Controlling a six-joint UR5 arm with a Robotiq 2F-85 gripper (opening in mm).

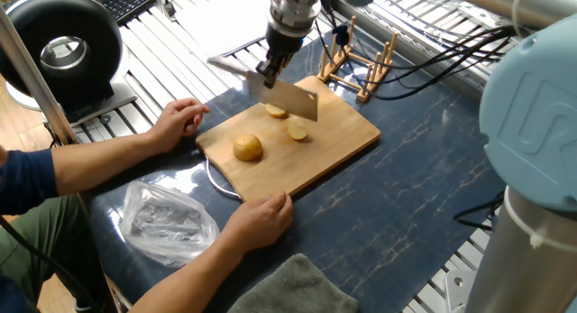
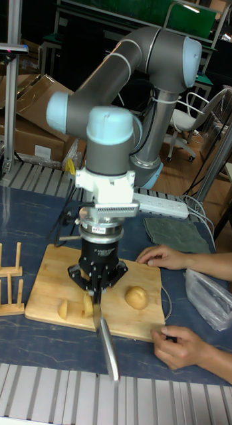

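Observation:
My gripper [image 1: 268, 77] is shut on a cleaver [image 1: 293, 101], gripping it where handle meets blade; the handle [image 2: 109, 350] points toward the table's far edge. The blade hangs above the wooden cutting board [image 1: 338, 137], over its far part. A whole yellow potato [image 1: 247, 148] rests on the board near a person's hands. Two cut potato pieces lie close to the blade: one piece [image 1: 297, 132] beside it, the other piece [image 1: 275, 110] partly hidden by it. Whether the blade touches a piece cannot be made out.
A person's hands [image 1: 261, 225] [image 1: 180, 122] rest at two sides of the board. A clear plastic bag [image 1: 167, 225], a grey cloth [image 1: 297, 290] and a wooden rack [image 1: 361, 69] surround it. Cables hang near the rack. Dark tabletop to the right is clear.

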